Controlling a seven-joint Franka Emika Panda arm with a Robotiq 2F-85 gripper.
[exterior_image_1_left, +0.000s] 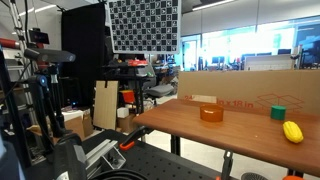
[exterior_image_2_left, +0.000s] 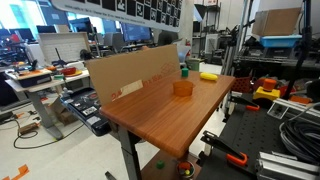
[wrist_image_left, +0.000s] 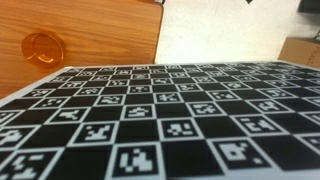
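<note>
A black-and-white patterned board hangs in the air at the top of exterior view 1, left of the table. Its lower edge crosses the top of exterior view 2, and the board fills most of the wrist view. No gripper fingers show in any view, so what holds the board cannot be seen. On the wooden table sits an orange bowl, also visible as a bowl at the upper left of the wrist view. Farther right lie a yellow object and a green cup-like item.
A cardboard panel stands along the table's far edge. Bare tabletop surrounds the bowl. A dark stand with cables is beside the table, and shelves with equipment fill the left of exterior view 1.
</note>
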